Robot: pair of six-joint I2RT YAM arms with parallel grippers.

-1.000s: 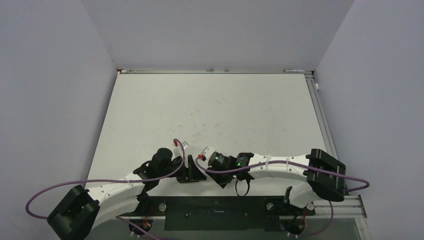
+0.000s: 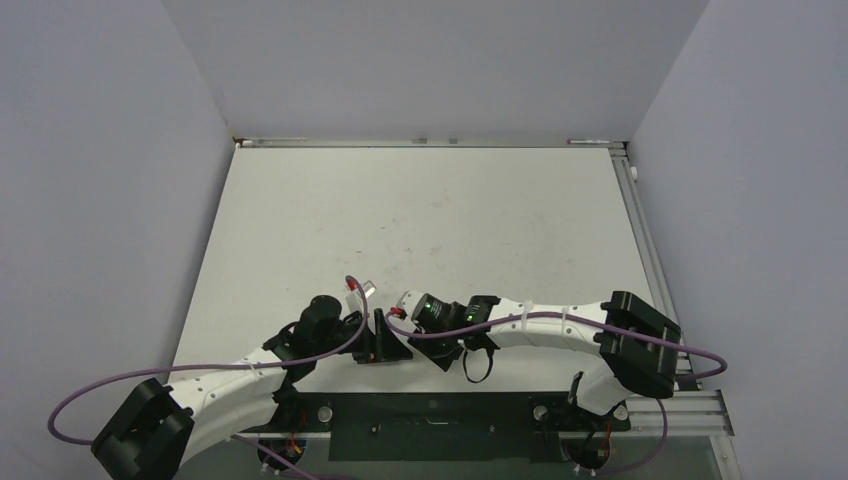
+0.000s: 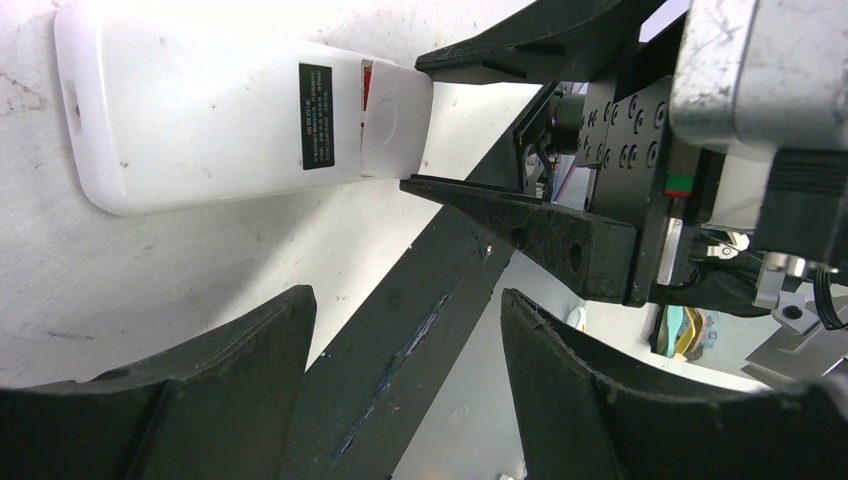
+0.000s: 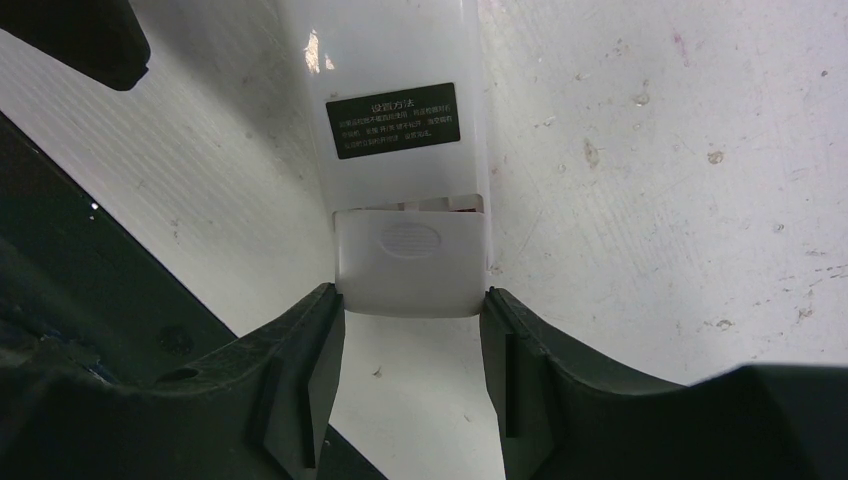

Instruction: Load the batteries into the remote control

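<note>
The white remote control (image 4: 405, 50) lies with its back and dark printed label (image 4: 395, 120) facing up. At its end sits the battery cover (image 4: 410, 262), with a narrow gap between it and the body; a bit of red shows inside. My right gripper is shut on the cover, one fingertip at each side of its outer end. From the left wrist view the same cover (image 3: 398, 120) appears between the right fingers. My left gripper stands open and empty, apart from the remote (image 3: 210, 100). Any batteries inside are hidden.
Both arms meet close together near the front of the white table (image 2: 420, 220), leaving little room between them. The table's dark front edge (image 3: 400, 350) runs near the grippers. The middle and back of the table are clear.
The right arm has shifted slightly to the left and up in the top view, toward the left arm. The left arm has barely moved.
</note>
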